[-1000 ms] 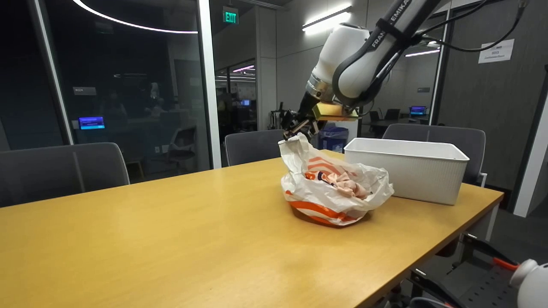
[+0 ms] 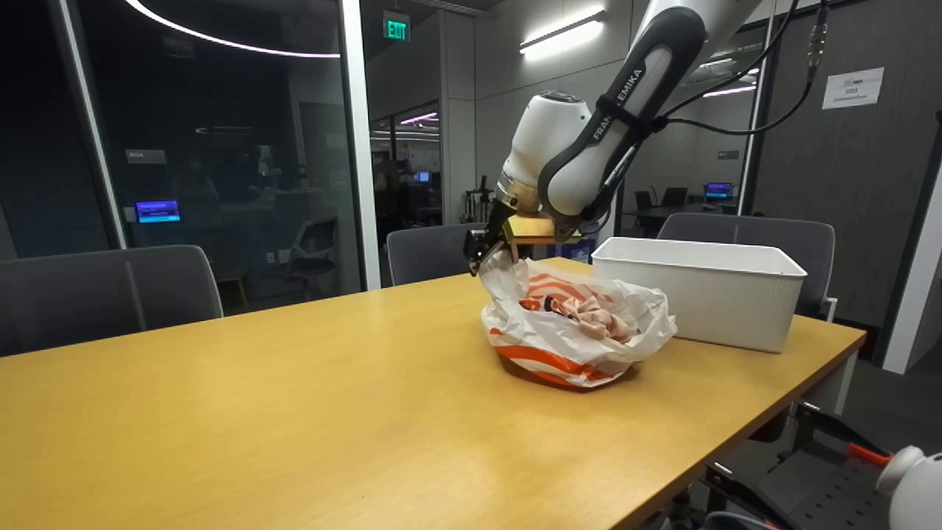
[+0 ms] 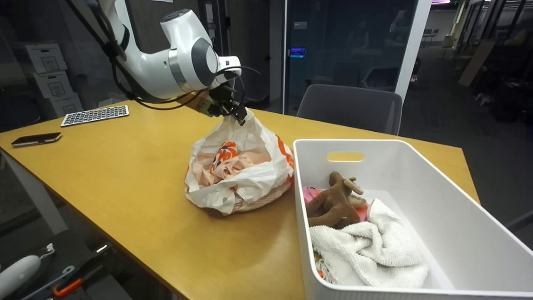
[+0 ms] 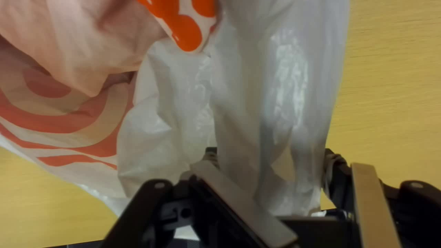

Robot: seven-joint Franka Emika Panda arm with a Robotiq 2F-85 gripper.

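A white plastic bag with orange stripes sits on the table, its mouth open. Pale pink cloth and a small orange-and-navy item show inside. My gripper is at the bag's raised far edge, tilted downward. In the wrist view its fingers are spread apart, and loose white film of the bag passes between them without being pinched. Whether either finger touches the film, I cannot tell.
Close beside the bag stands a white bin holding a brown plush toy and a white towel. A keyboard and a dark phone lie at the table's other end. Much of the tabletop is bare.
The arm has come down and to the left in exterior view 1, bringing the gripper lower around the bag's raised edge. The bag's body and the bin look unmoved.
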